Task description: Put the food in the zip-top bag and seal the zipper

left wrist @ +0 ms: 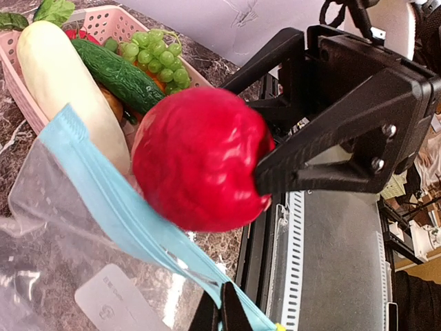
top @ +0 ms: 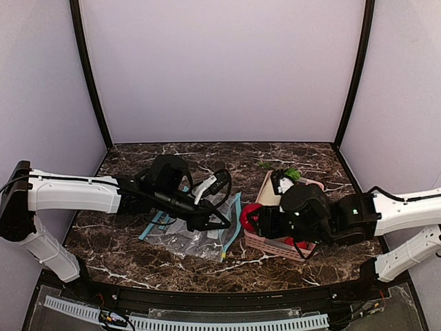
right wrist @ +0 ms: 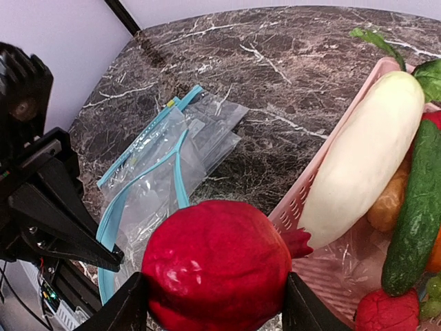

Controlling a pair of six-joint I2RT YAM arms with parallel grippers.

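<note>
A red round pomegranate-like food is gripped by my right gripper beside the bag's mouth, just right of it. My left gripper is shut on the blue zipper strip of the clear zip top bag, holding its edge up. The bag lies on the marble table with its zipper partly spread in the right wrist view.
A pink basket on the right holds a white long vegetable, a cucumber, green grapes, a small red food and greens. The back of the table is clear.
</note>
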